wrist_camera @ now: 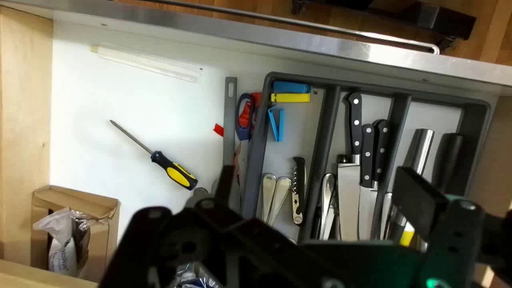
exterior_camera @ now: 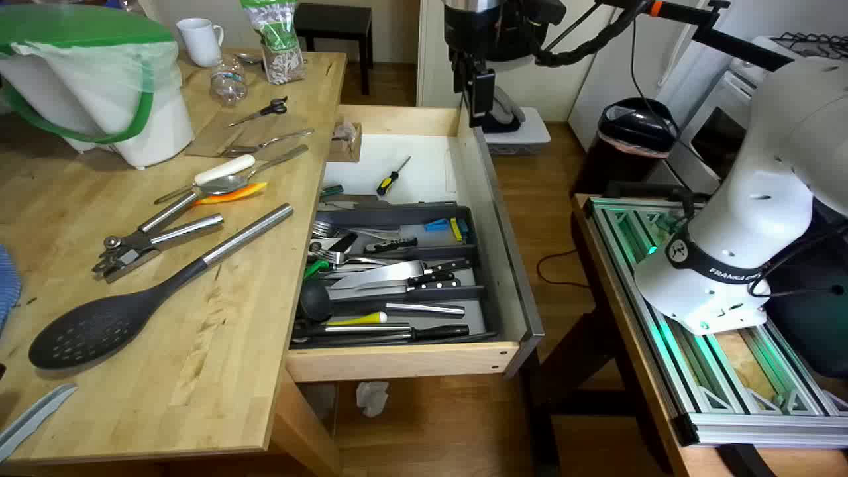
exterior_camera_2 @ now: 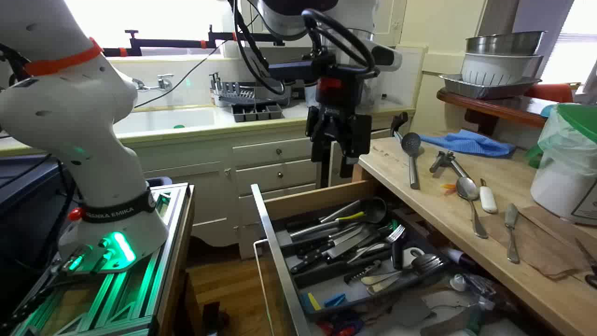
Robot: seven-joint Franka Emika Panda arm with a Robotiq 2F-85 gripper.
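My gripper hangs over the open drawer, its two fingers spread wide with nothing between them. In the second exterior view the gripper (exterior_camera_2: 338,159) points down above the drawer's far end. Below it in the wrist view lies a dark cutlery tray (wrist_camera: 331,139). Its compartments hold black-handled knives (wrist_camera: 367,144), a corkscrew (wrist_camera: 298,192), spoon handles (wrist_camera: 276,194), and yellow (wrist_camera: 290,98) and blue clips (wrist_camera: 277,124). Left of the tray, a yellow and black screwdriver (wrist_camera: 173,170) rests on the white drawer floor. Some of the tray's near side is hidden behind the gripper.
On the wooden counter (exterior_camera: 230,318) lie a slotted spoon (exterior_camera: 103,326), a can opener (exterior_camera: 131,250), scissors (exterior_camera: 266,110) and several utensils. A white bucket (exterior_camera: 151,119) stands at its back. The drawer's metal-topped front (exterior_camera: 509,230) rises beside the tray. A cardboard box (wrist_camera: 103,230) occupies one drawer corner.
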